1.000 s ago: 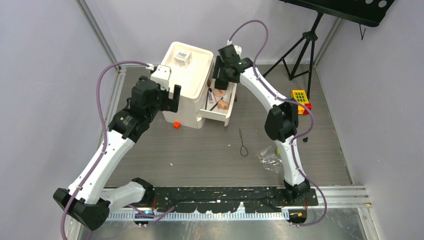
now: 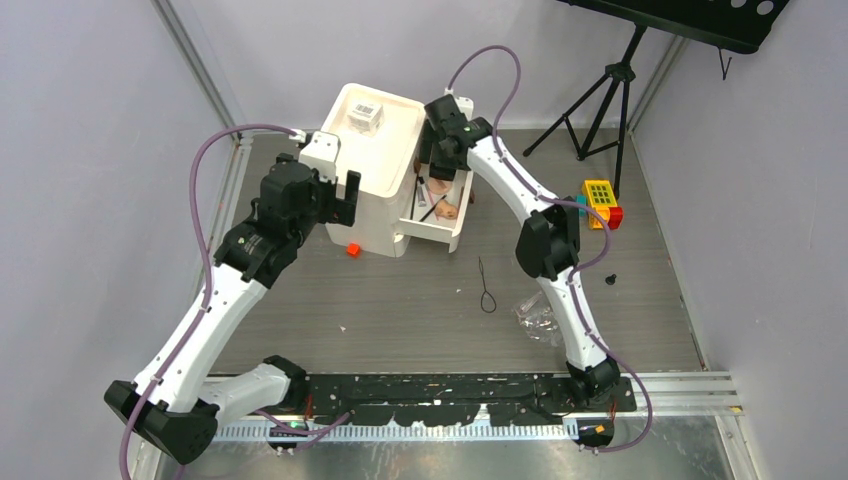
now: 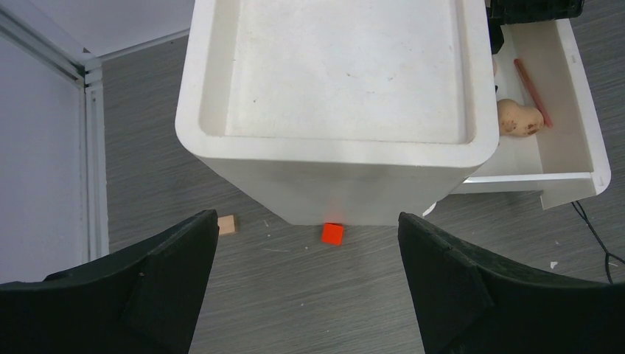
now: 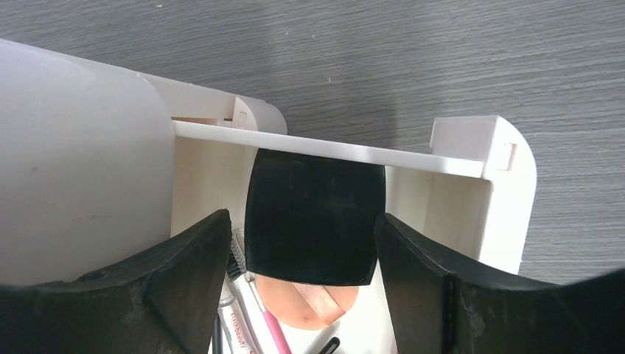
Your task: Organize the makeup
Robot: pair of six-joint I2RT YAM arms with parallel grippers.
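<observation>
A white organizer (image 2: 375, 150) has its drawer (image 2: 430, 228) pulled out, holding brushes, tubes and puffs. In the right wrist view a dark, square compact (image 4: 317, 214) lies in the drawer over a round puff (image 4: 287, 302), beside a pink-handled brush (image 4: 274, 328) and a labelled tube (image 4: 236, 328). My right gripper is open, fingertips on either side of the compact. My left gripper is open and empty, above the floor near the organizer's left front.
A small white box (image 2: 365, 115) is on the organizer's top. Colored toys (image 2: 600, 205), a tripod stand (image 2: 620, 75), a cord (image 2: 488, 300) and clear plastic (image 2: 538, 320) are at right. A red cube (image 3: 332, 234) lies by the organizer; front floor is mostly clear.
My right arm has moved slightly left over the drawer. The left arm has barely moved.
</observation>
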